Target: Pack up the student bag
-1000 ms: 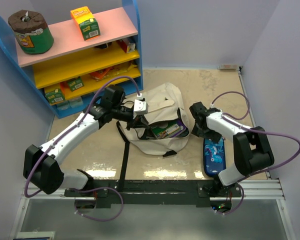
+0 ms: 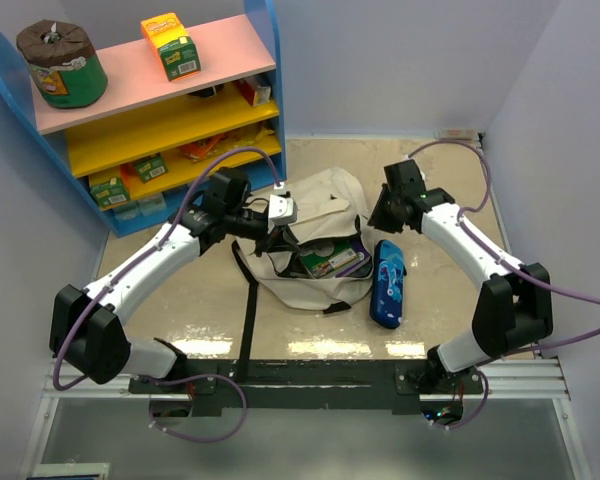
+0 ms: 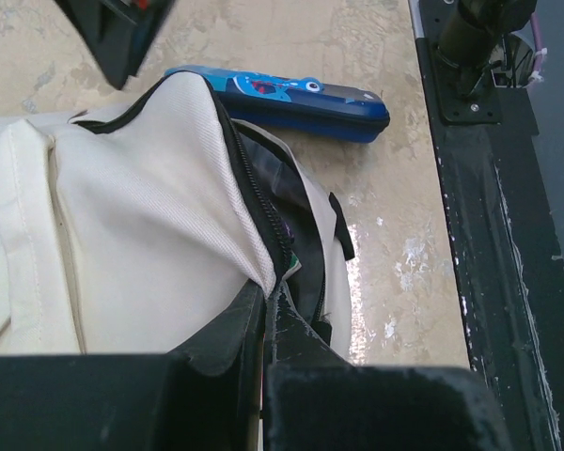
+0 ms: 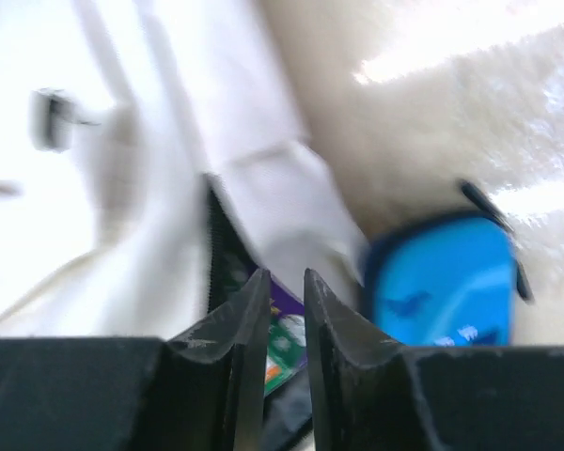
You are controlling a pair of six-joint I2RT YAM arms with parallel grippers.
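The white bag (image 2: 310, 195) lies open mid-table, books (image 2: 330, 260) inside. My left gripper is shut at the bag's zipped flap edge; whether fabric is between its fingertips is unclear. My right gripper (image 2: 378, 222) is raised right of the bag, shut (image 4: 287, 287); what it holds is unclear. The blue pencil case (image 2: 388, 285), with a shark print, is just below it, beside the bag's right edge. In the left wrist view the case (image 3: 310, 113) shows behind the flap. The right wrist view is blurred.
A blue shelf unit (image 2: 170, 120) with boxes and packets stands at the back left. A black strap (image 2: 248, 320) runs to the front edge. The table (image 2: 445, 230) has bare room at the right and front left.
My right gripper has risen and moved back and left. The pencil case has shifted left and back toward the bag. The left arm has not visibly moved.
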